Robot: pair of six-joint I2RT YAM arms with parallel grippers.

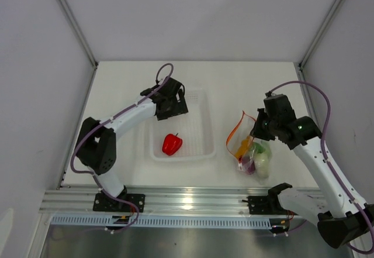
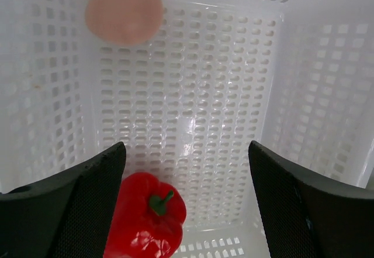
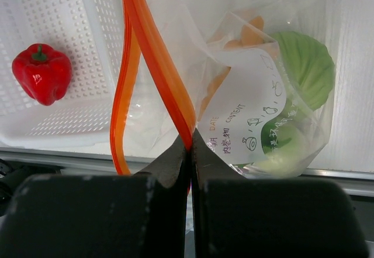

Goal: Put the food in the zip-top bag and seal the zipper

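A red bell pepper (image 1: 172,144) (image 2: 143,217) lies in the front part of the white basket (image 1: 211,130). At the top left of the left wrist view, a smooth peach-coloured rounded item (image 2: 124,10) rests in the basket; the left arm covers it from above. My left gripper (image 1: 180,106) hangs over the basket's rear half, part open, its fingers apart and empty. The clear zip bag (image 1: 266,169) has orange zip strips (image 3: 123,97) spread apart at its mouth. My right gripper is shut on the bag at one end of these strips.
Inside the bag are a green leafy vegetable (image 3: 307,68), orange pieces (image 3: 252,31) and a purple item (image 1: 248,167). A white printed label (image 3: 239,109) is on its side. Bare table separates basket and bag; the metal rail (image 1: 181,198) runs along the front edge.
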